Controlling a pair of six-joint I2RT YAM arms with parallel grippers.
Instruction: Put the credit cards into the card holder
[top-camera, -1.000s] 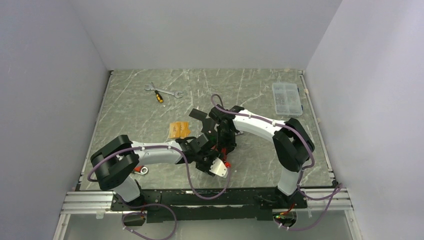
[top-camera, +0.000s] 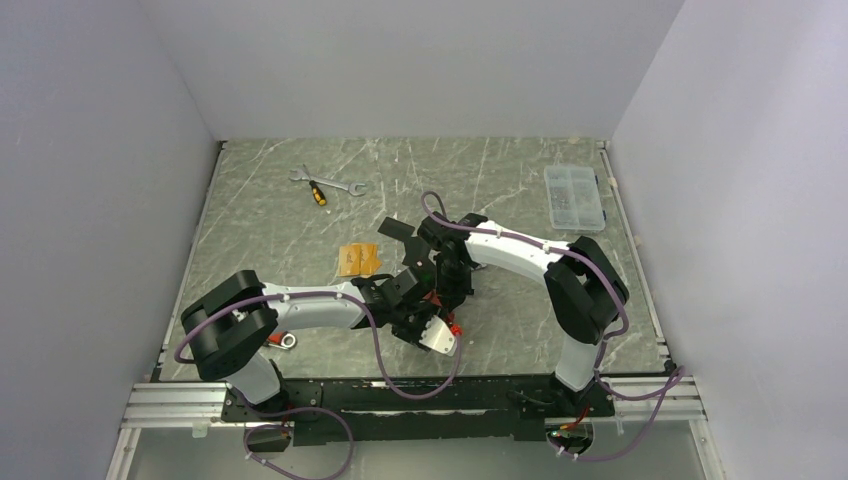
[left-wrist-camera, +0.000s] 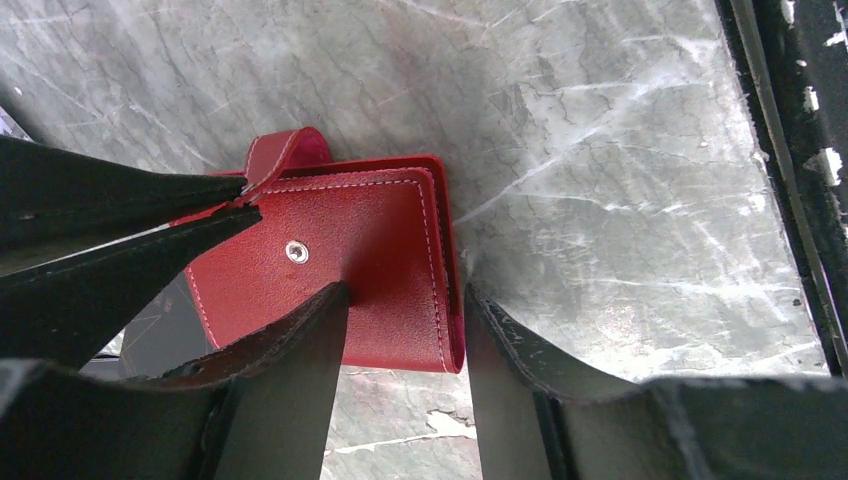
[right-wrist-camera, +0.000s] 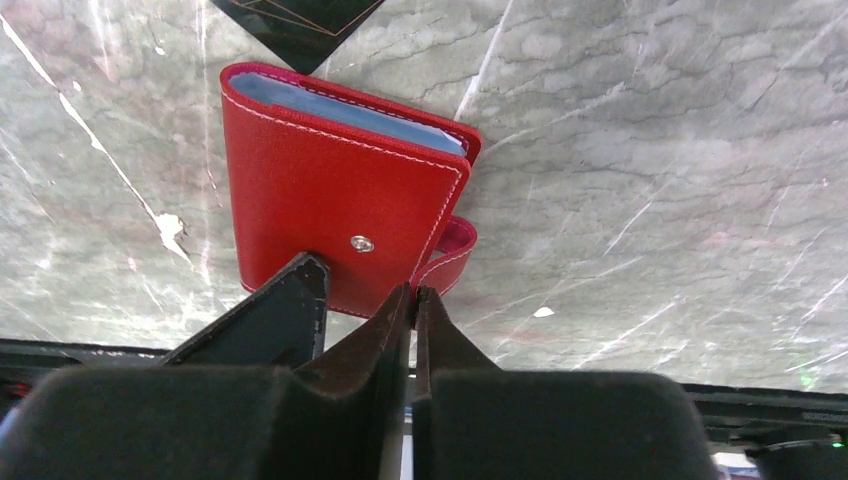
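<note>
The red card holder lies on the grey table, its snap face visible and its open mouth edge showing clear sleeves in the right wrist view. My left gripper has its fingers apart around one side of the holder; one finger covers the face and the other is at the outer edge. Whether both touch it, I cannot tell. At the holder's strap, my right gripper has its fingertips together on the strap end. A black card lies just beyond the holder. Dark cards lie farther back.
Orange cards lie just behind the left arm. A wrench and a screwdriver are at the back left, and a clear plastic box is at the back right. The table is free right of the holder.
My right gripper has come slightly toward the table's front, covering more of the red holder in the top view. The left arm looks almost unchanged.
</note>
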